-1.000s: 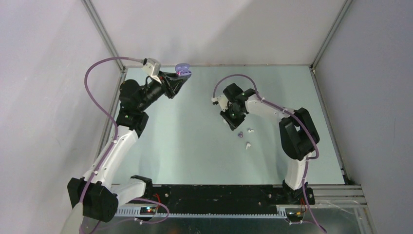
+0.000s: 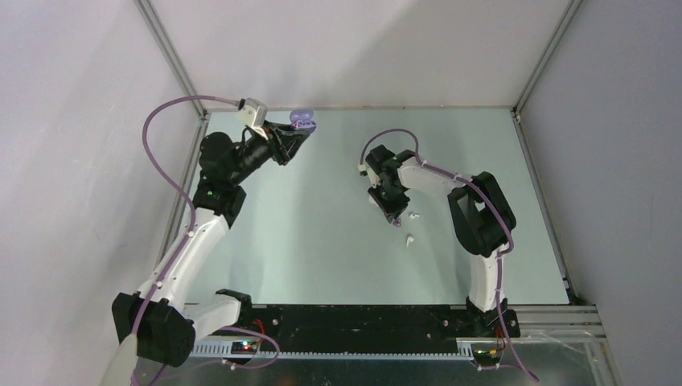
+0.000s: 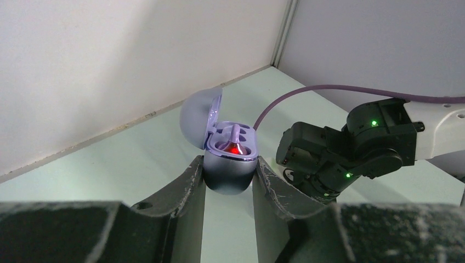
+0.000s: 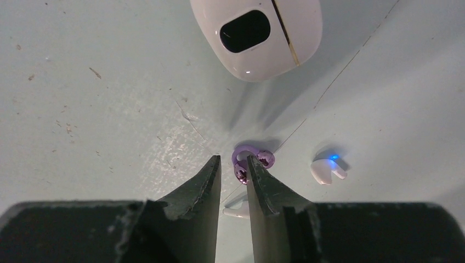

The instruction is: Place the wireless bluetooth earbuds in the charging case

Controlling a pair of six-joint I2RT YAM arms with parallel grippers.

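My left gripper is shut on the purple charging case [image 3: 233, 178], held up off the table at the far left, its rounded lid [image 3: 198, 118] swung open. Inside the case, a purple arched piece [image 3: 236, 131] rises over a red glow; whether it is a seated earbud I cannot tell for sure. Low over the table, my right gripper points down with a gap between its fingers. A curved purple earbud [image 4: 265, 159] lies on the table just beyond those fingertips, one end showing in the gap. Contact with it cannot be made out.
Close to the purple earbud lie two white earbuds: one [image 4: 323, 170] with a blue light, the other [image 4: 236, 211] partly behind the right fingers. A white case [image 4: 263, 41] with a black window stands further off. Table between the arms [image 2: 330, 241] is clear.
The right gripper has moved slightly toward the table's front and right, reaching the purple earbud, which its fingertips now partly cover. The left arm and charging case have barely moved.
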